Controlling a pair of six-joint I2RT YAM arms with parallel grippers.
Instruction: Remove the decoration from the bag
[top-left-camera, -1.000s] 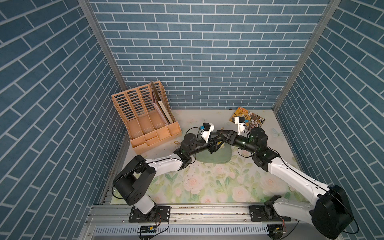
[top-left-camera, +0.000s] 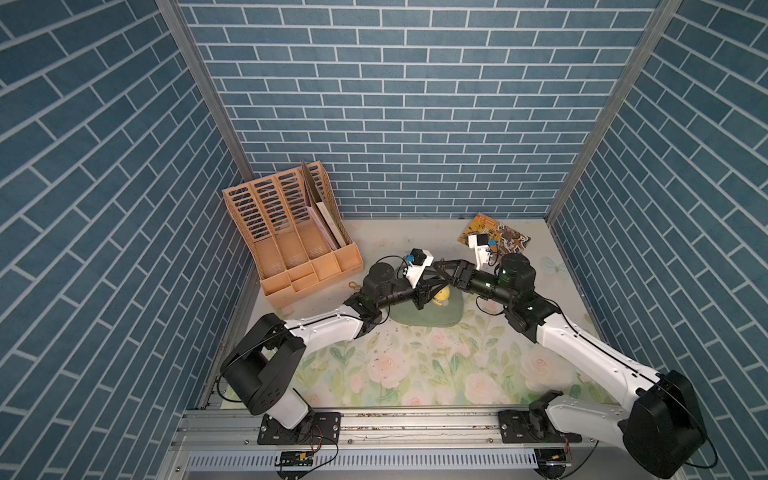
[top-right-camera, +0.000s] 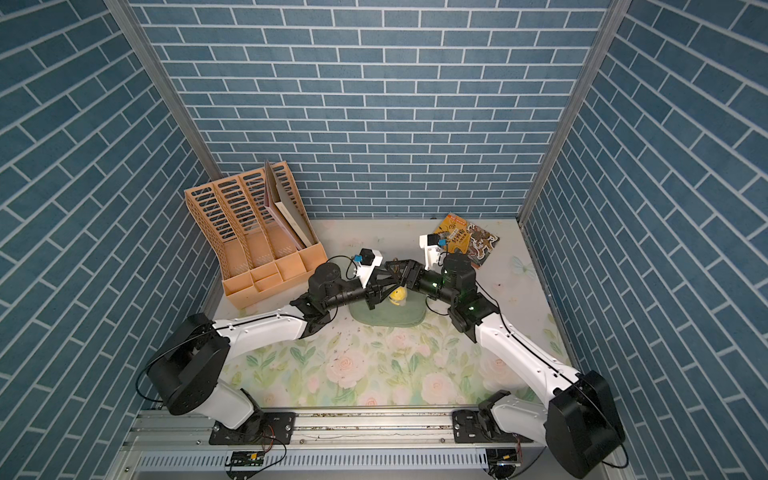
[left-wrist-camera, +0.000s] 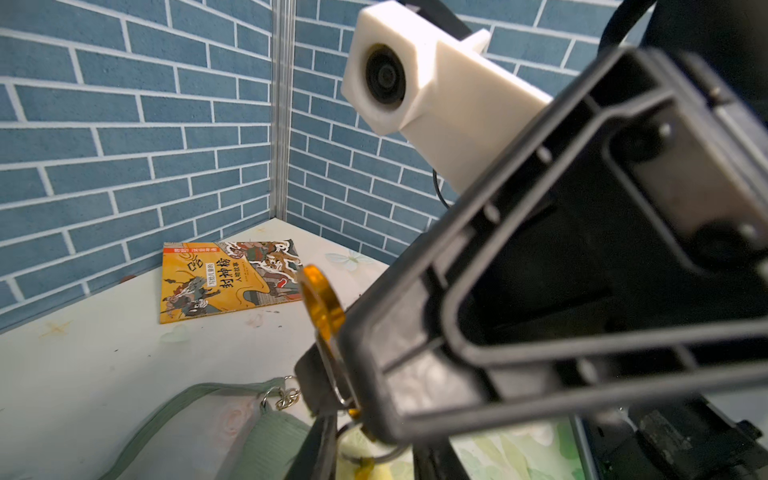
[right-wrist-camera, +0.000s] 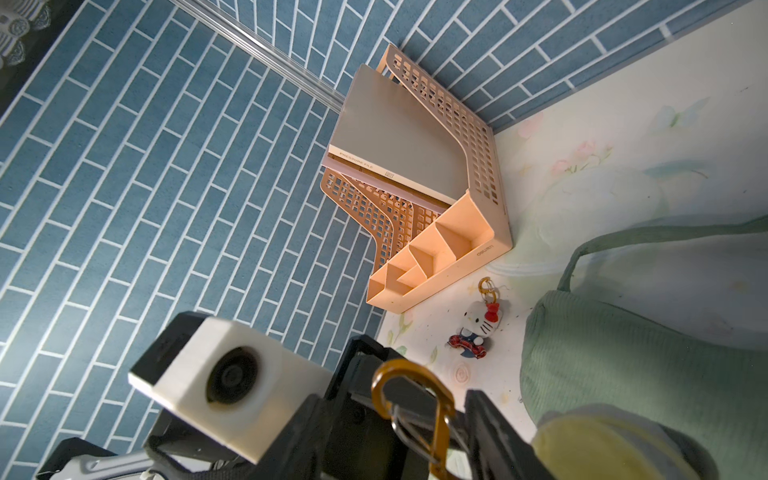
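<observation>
My left gripper (top-left-camera: 428, 288) and right gripper (top-left-camera: 452, 272) meet over the sage green bag (right-wrist-camera: 640, 360), overlapping in both top views. In both wrist views a gold carabiner (right-wrist-camera: 408, 376) is upright among the fingers; which gripper grips it is unclear. Below it hangs a yellow decoration (top-left-camera: 441, 295), partly hidden. A Hello Kitty charm (right-wrist-camera: 480, 320) with its own gold clip lies on the table beside the bag. Finger widths are hard to judge.
A peach organizer (top-left-camera: 292, 264) with folders stands at the back left. Booklets lie at the back right. The front of the table is clear.
The left gripper has shifted slightly, its wrist housing tilting. More of the yellow decoration shows between the arms. The right arm has barely moved.
</observation>
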